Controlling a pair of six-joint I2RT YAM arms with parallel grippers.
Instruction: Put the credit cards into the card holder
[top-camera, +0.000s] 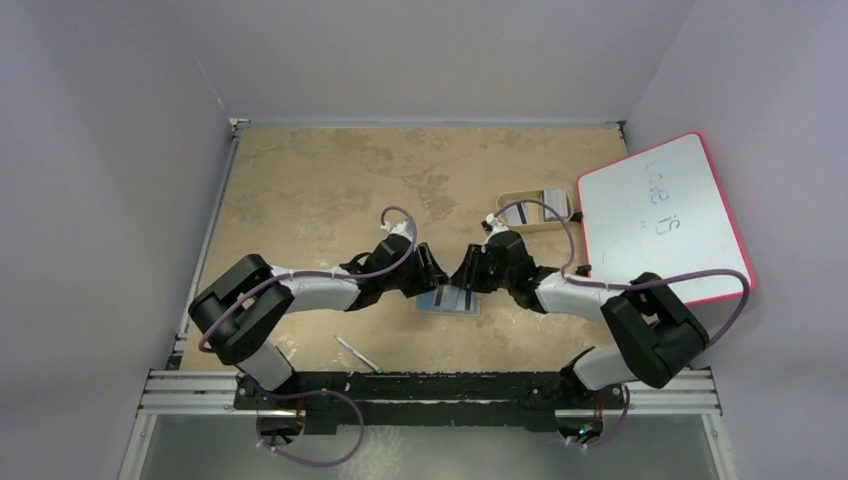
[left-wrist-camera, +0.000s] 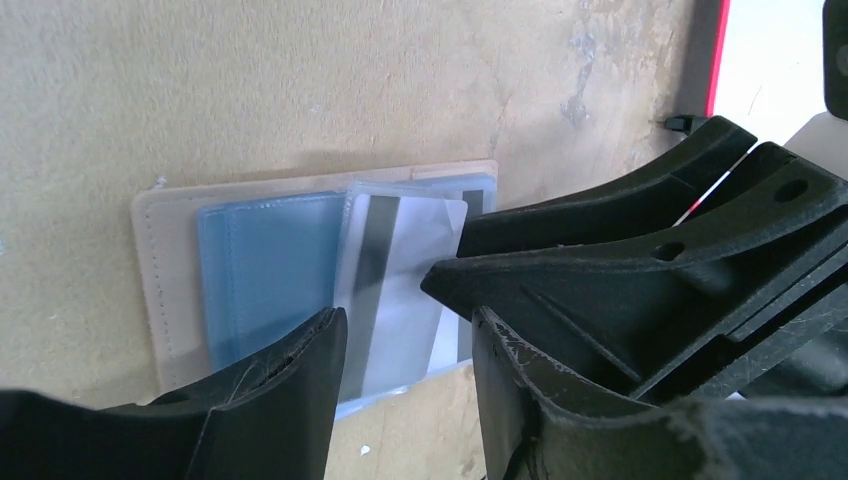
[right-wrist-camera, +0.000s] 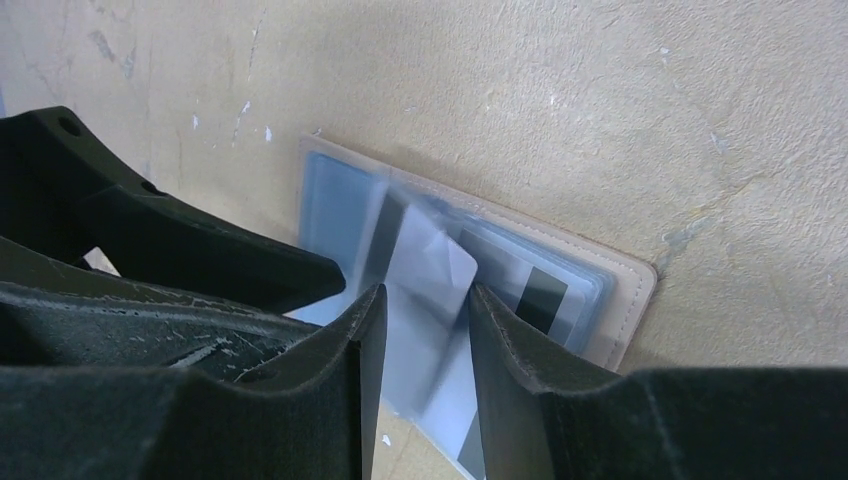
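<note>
The blue card holder (top-camera: 430, 303) lies open near the front middle of the table, beige-edged, with striped white cards in its clear sleeves (left-wrist-camera: 395, 280). My left gripper is part open over the left side of the holder, its fingertips beside a card sleeve. My right gripper is shut on a card sleeve's edge, which is lifted slightly in the right wrist view. The two grippers are close together, partly hiding the holder in the top view.
A wooden box (top-camera: 530, 225) with cards stands at the back right, beside a whiteboard (top-camera: 650, 240) with writing. A pen (top-camera: 358, 354) lies at the front left. The back left of the table is clear.
</note>
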